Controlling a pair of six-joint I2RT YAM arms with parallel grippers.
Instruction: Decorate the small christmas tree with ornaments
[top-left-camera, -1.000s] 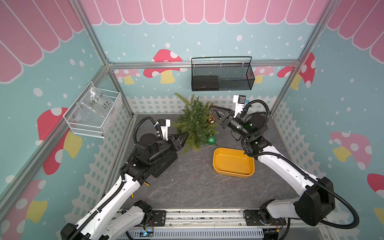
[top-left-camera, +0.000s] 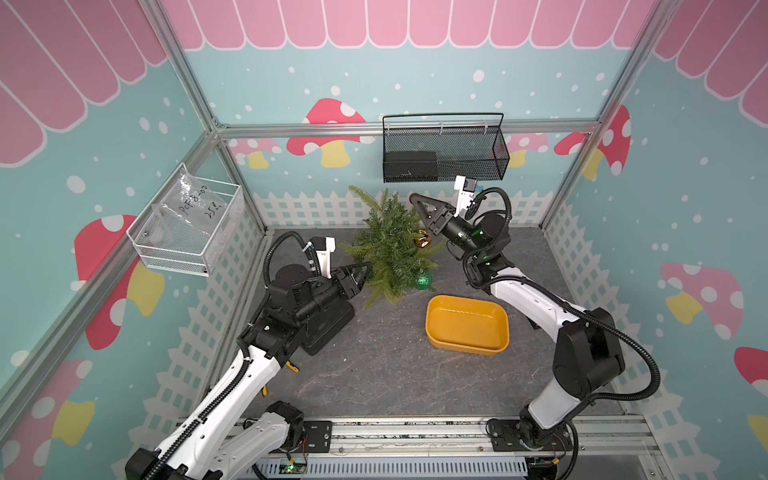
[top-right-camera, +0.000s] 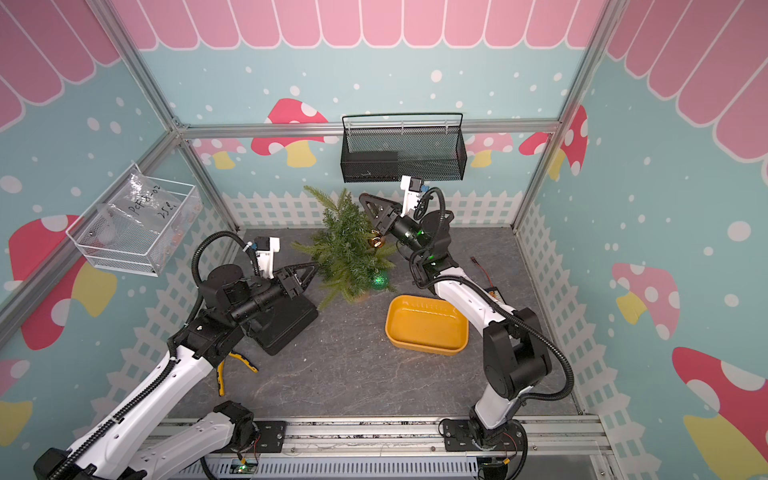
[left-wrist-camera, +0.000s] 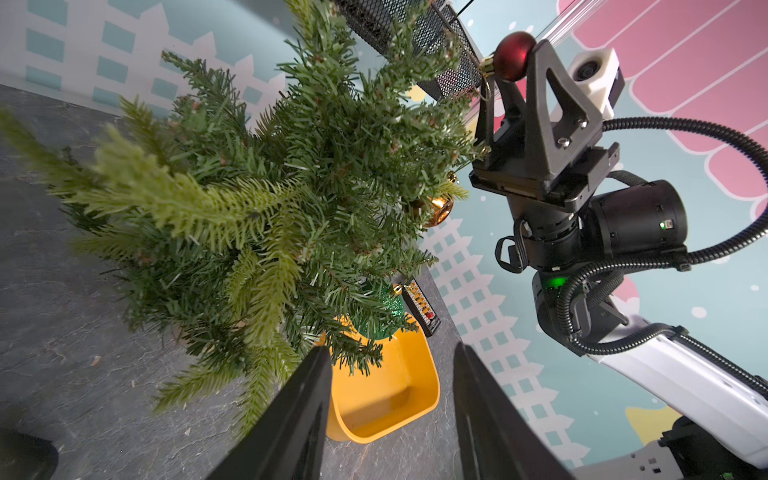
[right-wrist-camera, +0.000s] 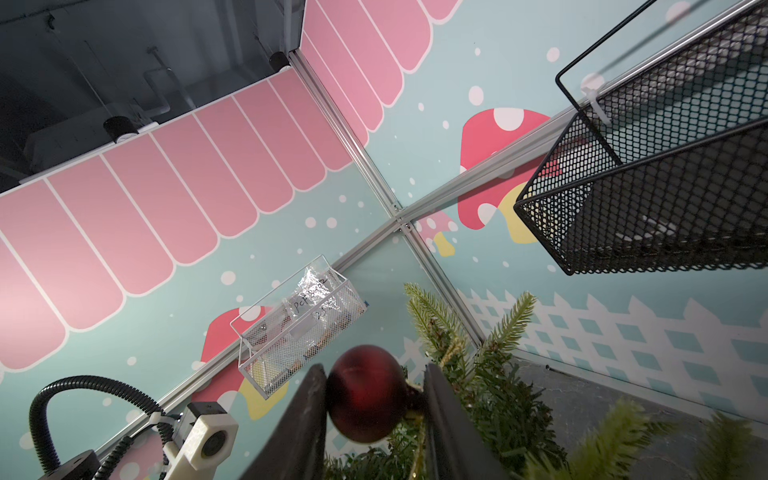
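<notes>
The small green tree (top-left-camera: 389, 240) stands on the table towards the back. A shiny red ball (left-wrist-camera: 513, 55) is at the tips of my right gripper, which is shut on its gold cap end and raised at the tree's back right. In the right wrist view, the ball (right-wrist-camera: 366, 393) covers part of the branches. A copper ball (top-left-camera: 422, 238) and a green glitter ball (top-left-camera: 422, 280) are on the tree's right side. My left gripper, at the tree's left, has its fingers apart and nothing between them.
An empty orange tray (top-left-camera: 467, 323) sits front right of the tree. Behind, a black mesh basket (top-left-camera: 445, 152) hangs on the wall. A black tray (top-right-camera: 281, 326) lies beneath the left arm, with yellow-handled pliers (top-right-camera: 221, 376) nearby. Front-centre tabletop is clear.
My right gripper has risen and moved left and back over the tree's edge with its arm drawn inward. The left gripper has shifted slightly left.
</notes>
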